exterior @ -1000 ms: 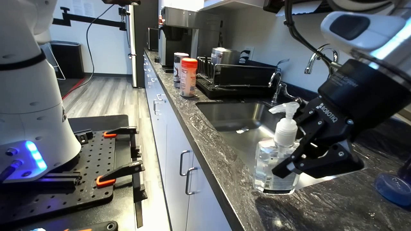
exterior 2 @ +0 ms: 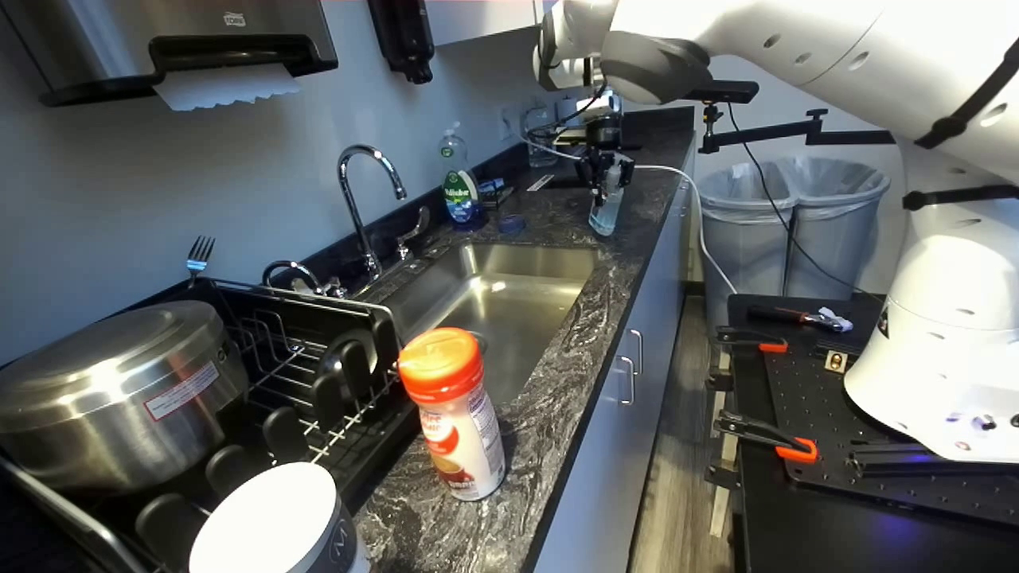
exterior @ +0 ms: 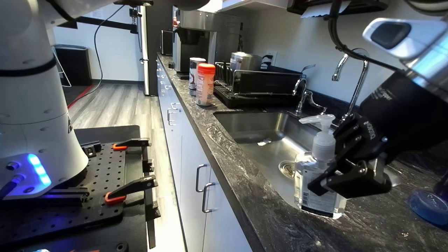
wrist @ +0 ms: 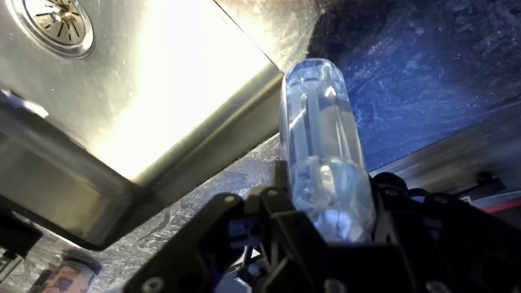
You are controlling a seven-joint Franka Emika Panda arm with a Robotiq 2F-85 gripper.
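A clear pump bottle (exterior: 311, 184) with a white pump top (exterior: 324, 136) is held in my gripper (exterior: 325, 184), whose fingers are shut around its body. In exterior view 1 it stands nearly upright in front of the sink. Exterior view 2 shows the bottle (exterior 2: 606, 212) small and slightly tilted at the sink's far end, below my gripper (exterior 2: 607, 186). From the wrist, the clear bottle (wrist: 322, 122) extends out between the dark fingers, over the counter beside the sink corner. Whether its base touches the counter is hard to tell.
The steel sink (exterior 2: 497, 286) lies beside the bottle, with a chrome faucet (exterior 2: 355, 205) behind. A blue dish-soap bottle (exterior 2: 460, 191) stands near the wall. An orange-capped canister (exterior 2: 454, 411) and a dish rack (exterior 2: 315, 382) occupy the other end. Counter (exterior: 268, 210) along the front edge is clear.
My gripper has carried the bottle to the right in exterior view 1 and slightly lower. It is still held. The canister, rack and sink have not moved.
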